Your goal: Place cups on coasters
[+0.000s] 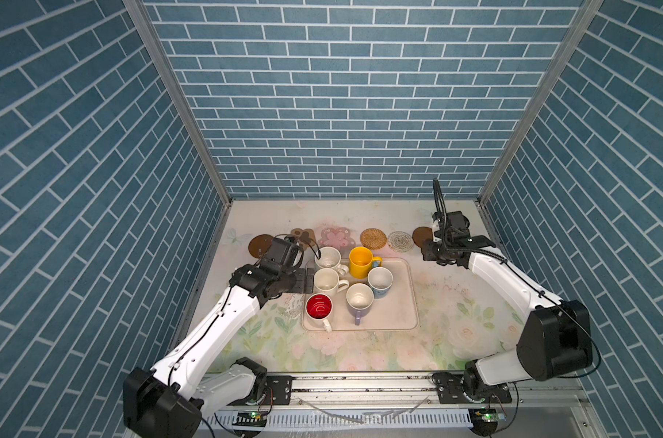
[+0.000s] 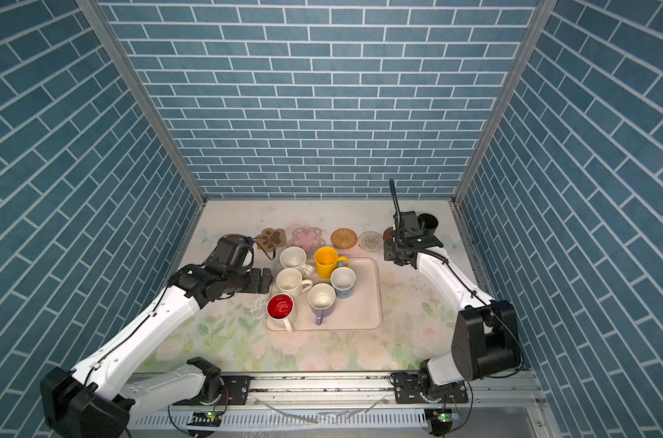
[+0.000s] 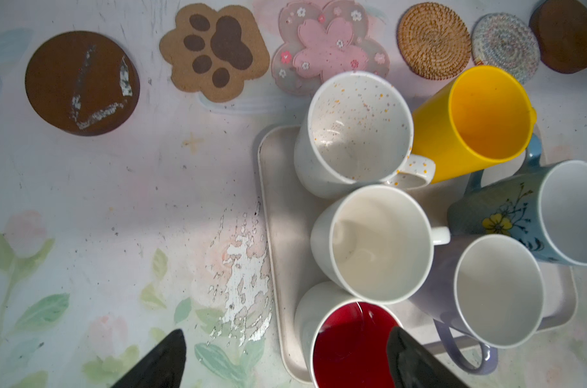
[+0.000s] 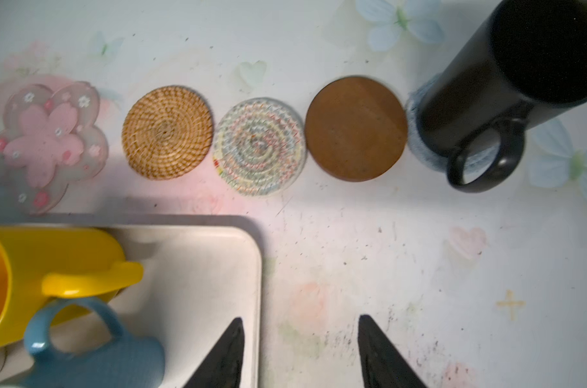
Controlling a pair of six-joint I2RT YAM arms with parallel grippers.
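My left gripper is open above the tray's left side, just over the red-lined mug. White mugs, a speckled mug, a yellow mug, a blue mug and a lavender mug crowd the tray. My right gripper stands open over bare table right of the tray. A black mug rests on a coaster at the right end of the row, beside empty coasters: brown, speckled, woven, pink flower, paw and dark round.
Tiled walls enclose the table on the back and sides. Bare table lies left and right of the tray and along the front edge.
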